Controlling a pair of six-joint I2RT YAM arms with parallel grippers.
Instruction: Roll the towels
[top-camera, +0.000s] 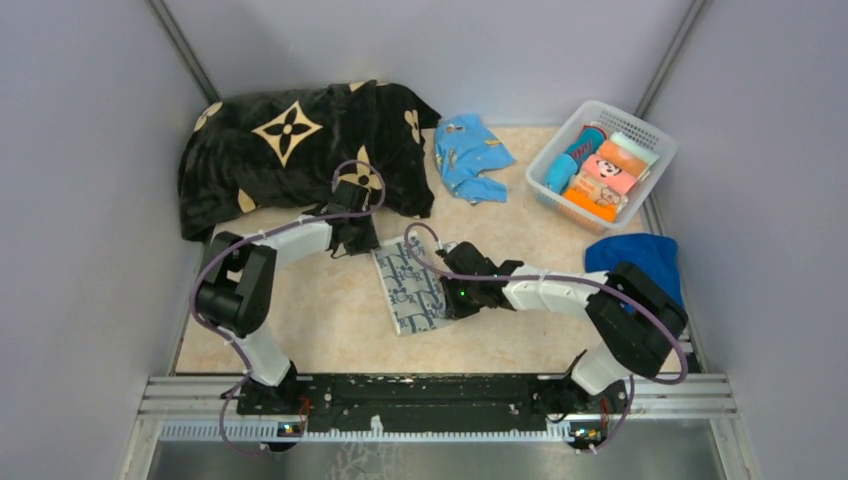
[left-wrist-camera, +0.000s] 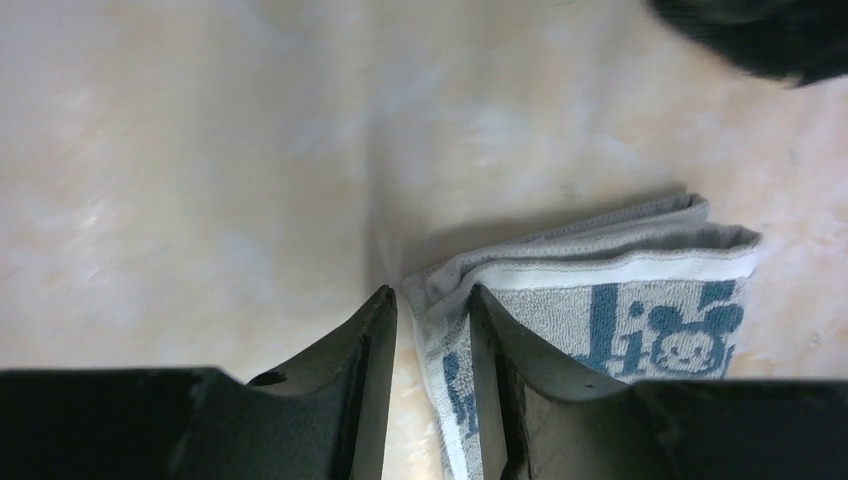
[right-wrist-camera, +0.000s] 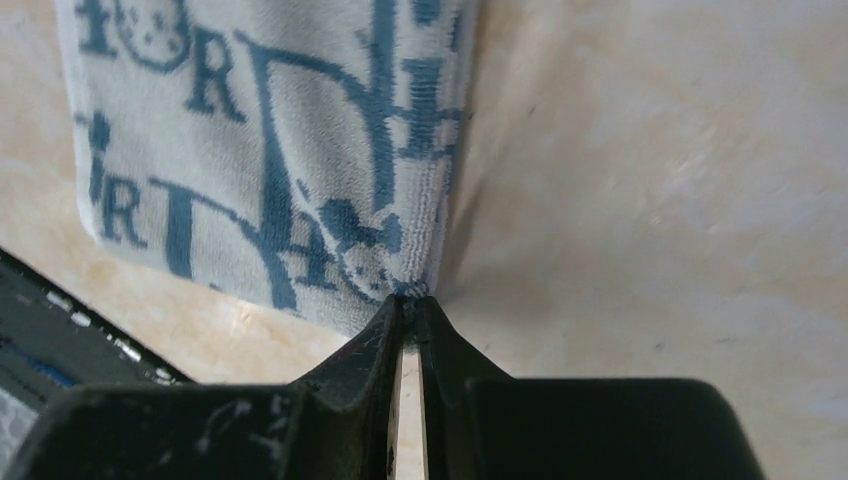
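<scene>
A folded white towel with blue letter print (top-camera: 405, 285) lies on the table between my two arms, its long side running from the back toward the front. At its back left corner, my left gripper (top-camera: 374, 248) is shut on it; in the left wrist view a grey-white fold of the towel (left-wrist-camera: 640, 310) passes between the finger tips. My right gripper (top-camera: 449, 312) is shut on the front right corner, and the right wrist view shows the printed cloth (right-wrist-camera: 330, 150) pinched at the fingertips. The gripped bits of cloth are mostly hidden by the fingers.
A black patterned blanket (top-camera: 240, 155) is heaped at the back left, beside a crumpled light blue cloth (top-camera: 462, 160). At the back right stands a white basket (top-camera: 668, 150) holding several folded towels. A dark blue cloth (top-camera: 650, 250) lies on the right. Bare table shows front left.
</scene>
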